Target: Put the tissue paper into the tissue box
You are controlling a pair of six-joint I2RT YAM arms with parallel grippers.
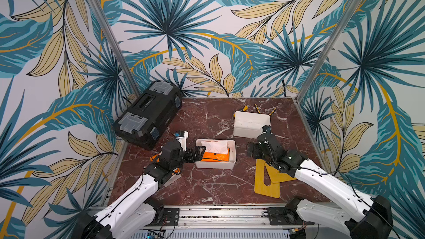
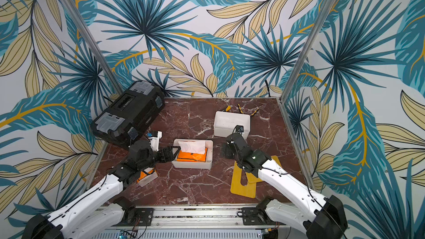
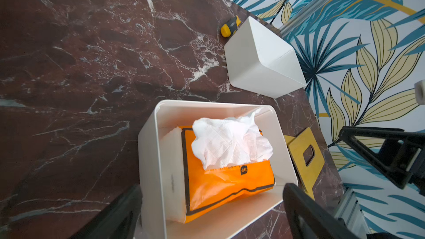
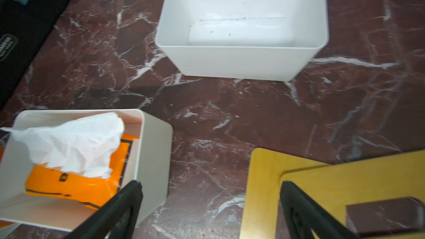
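Observation:
An orange tissue pack [image 3: 230,185] lies in the white tissue box [image 3: 152,159], close to its left end. White tissue paper [image 3: 230,143] is bunched on top of the pack, within the rim. My left gripper [image 1: 200,152] is open at the left end of this box, its fingers spread with nothing gripped. On the other side, my right gripper [image 1: 251,150] hangs apart from the box's right end, also open and empty. In the right wrist view, a corner of the tissue paper [image 4: 70,143] reaches the box's left rim.
An empty white container [image 1: 251,126] stands behind my right gripper. Yellow boards [image 1: 267,185] lie front right. A second box with an orange pack [image 2: 147,178] sits partly under my left arm. The black toolbox [image 1: 148,112] is back left. Bare marble lies front centre.

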